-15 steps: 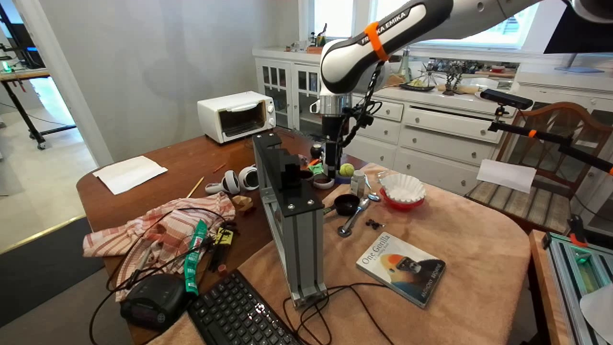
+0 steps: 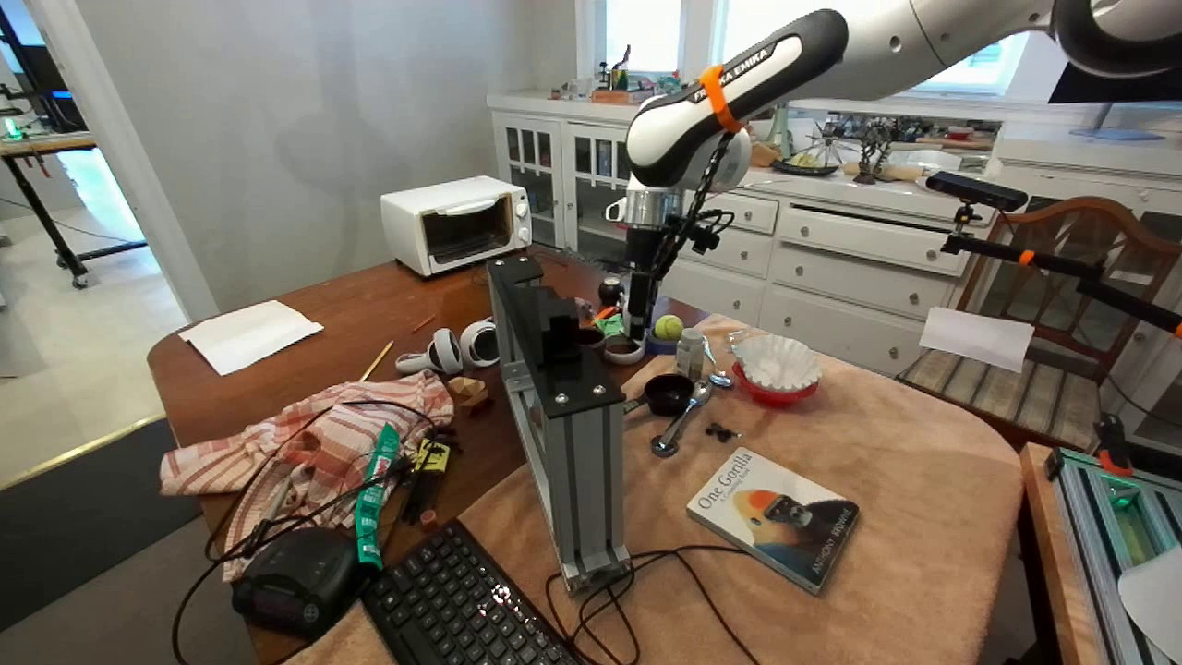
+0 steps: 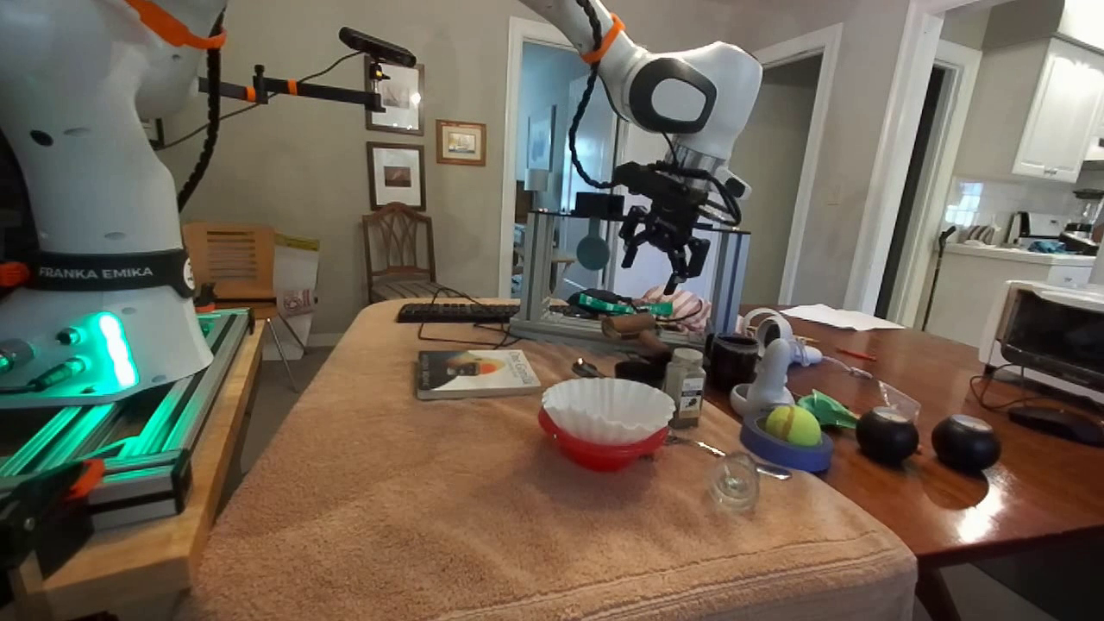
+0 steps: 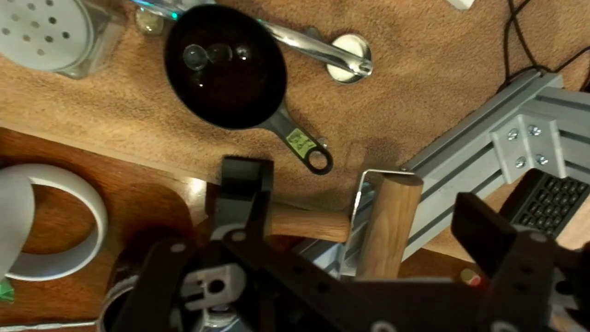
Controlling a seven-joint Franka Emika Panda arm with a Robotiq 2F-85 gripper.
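My gripper stands open, its fingers wide apart, with nothing held between them. It hangs above the table near the metal frame; in the second exterior view the gripper [image 3: 652, 271] is clear of the objects below. Between the fingers in the wrist view appears a wooden mallet-like tool, its thick wooden head [image 4: 391, 221] beside the frame and its handle [image 4: 309, 222] running left. That wooden head [image 3: 628, 326] also lies under the gripper in the second exterior view. In the first exterior view the gripper [image 2: 638, 328] is seen edge-on.
An aluminium frame [image 2: 587, 477] with a black top stands close to the gripper. Nearby are a black pan [image 4: 227, 66], a spoon [image 4: 318, 47], a shaker jar [image 3: 685, 388], a dark mug [image 3: 732, 362] and a red bowl [image 3: 600, 451] with paper liners. An open towel lies around a book [image 2: 773, 519].
In the first exterior view, the upper arm and wrist have shifted slightly lower, and the hand's tilt has changed. The tabletop objects look unmoved.
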